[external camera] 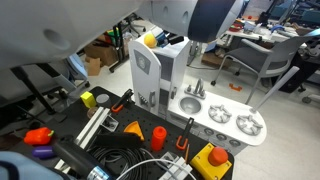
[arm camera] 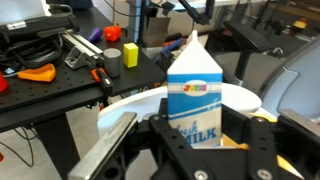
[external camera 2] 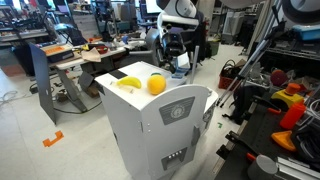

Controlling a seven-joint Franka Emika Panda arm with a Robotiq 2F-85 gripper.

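A toy milk carton (arm camera: 195, 98), white with a blue label, stands between the black fingers in the wrist view. My gripper is shut on it. In exterior view 2 the gripper (external camera 2: 179, 62) is over the back part of the white toy fridge unit's top (external camera 2: 131, 94), with the blue of the carton at its fingertips. Whether the carton touches that top cannot be told. Exterior view 1 shows the arm (external camera: 130, 25) across the upper left, covering most of the gripper and hiding the carton.
A yellow-orange ball (external camera 2: 156, 84) and a banana (external camera 2: 129, 82) lie on the same top, nearer that camera. The toy sink and stove counter (external camera: 215, 115) stretches beside the unit, its surface clear. A dark table (external camera: 150, 140) holds tools, cables and a red-yellow button box (external camera: 212, 160).
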